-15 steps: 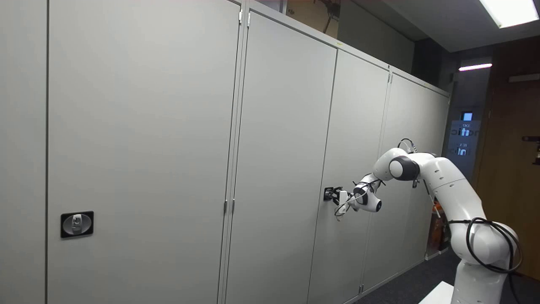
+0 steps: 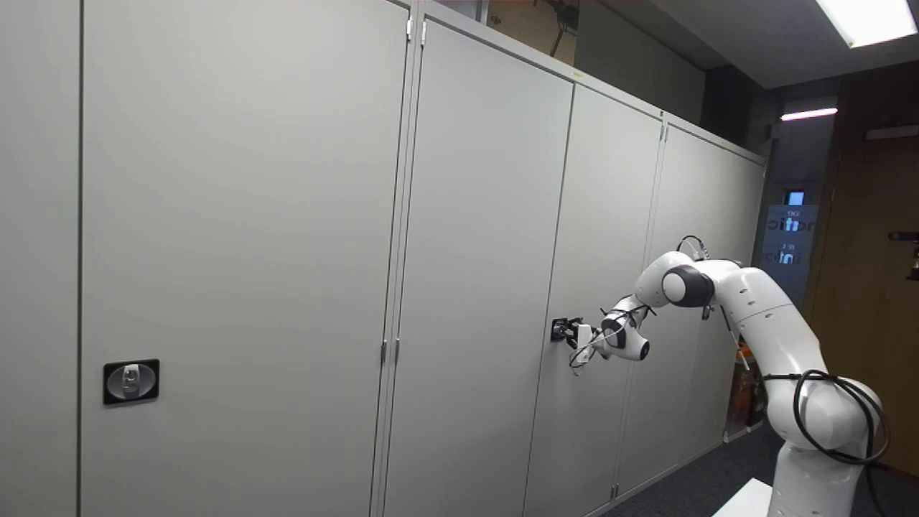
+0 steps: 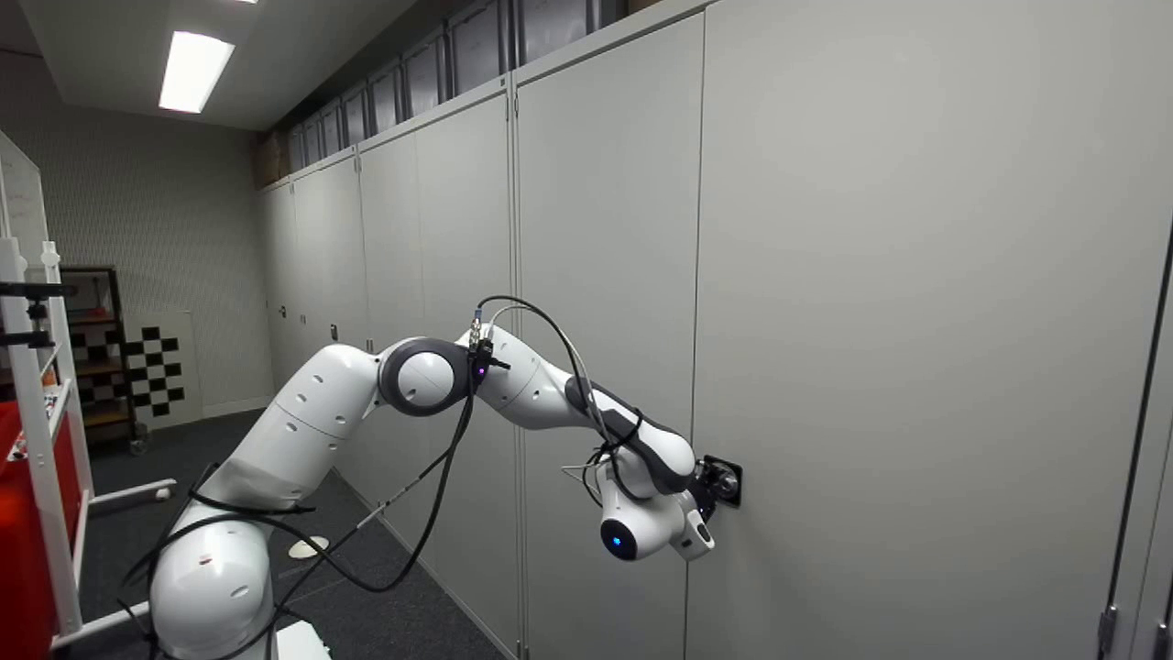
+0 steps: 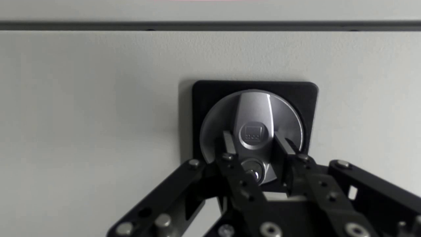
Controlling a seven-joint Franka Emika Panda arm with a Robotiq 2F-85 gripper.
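Observation:
A grey metal latch handle (image 4: 256, 106) fills the middle of the wrist view, on a round silver dish in a square black plate (image 4: 205, 92) fixed to a cabinet door (image 4: 98, 118). My gripper is shut on the handle, one finger on each side of it. The handle's lower part, with a keyhole, is partly covered by the gripper. Both exterior views show the gripper (image 2: 572, 331) reaching the latch plate (image 3: 734, 482) beside the door seam. The door is closed, flush with its neighbour.
A row of tall grey cabinets runs along the wall, with a second latch (image 2: 131, 382) on a nearer door. Dark bins (image 3: 478, 46) stand on top. A white frame (image 3: 44, 440) stands behind the arm, with open floor between.

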